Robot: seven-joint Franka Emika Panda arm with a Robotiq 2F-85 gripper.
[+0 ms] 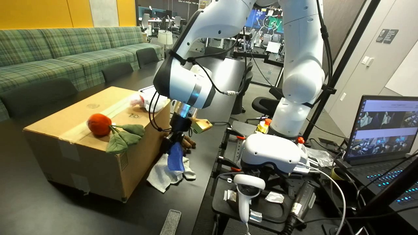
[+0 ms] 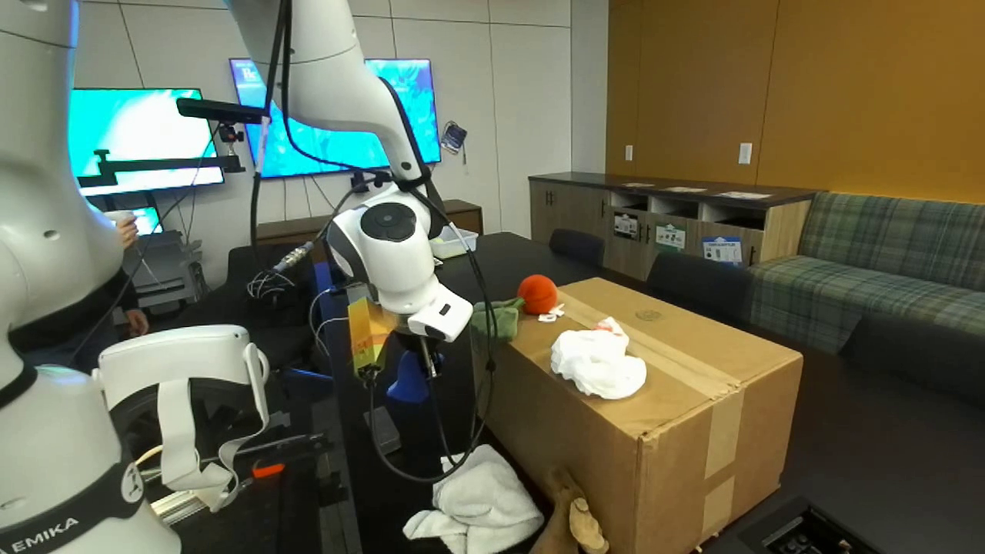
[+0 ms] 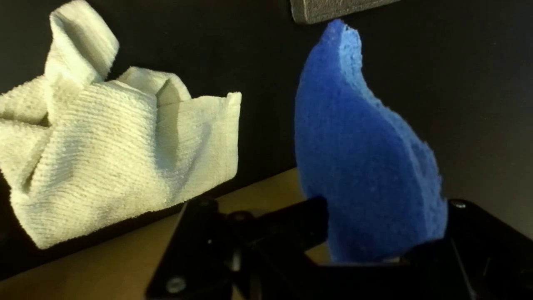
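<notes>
A blue sponge [image 3: 367, 150] is pinched between the black fingers of my gripper, which is shut on it. In exterior view 1 the sponge [image 1: 176, 157] hangs below the gripper [image 1: 174, 144], in front of a crumpled white towel [image 1: 164, 174] on the black table. The wrist view has the towel [image 3: 110, 155] to the left of the sponge, with dark table between them. Exterior view 2 shows the sponge [image 2: 409, 378] partly behind the arm's cables, above the table and apart from the towel [image 2: 485, 503].
A large cardboard box [image 1: 90, 160] stands beside the gripper. On it lie a red plush flower [image 1: 99, 125] with green leaves and a white cloth bundle [image 2: 598, 361]. A brown plush thing [image 2: 568, 517] sits by the box. A grey bar [image 1: 171, 222] lies near the front; table around it is clear.
</notes>
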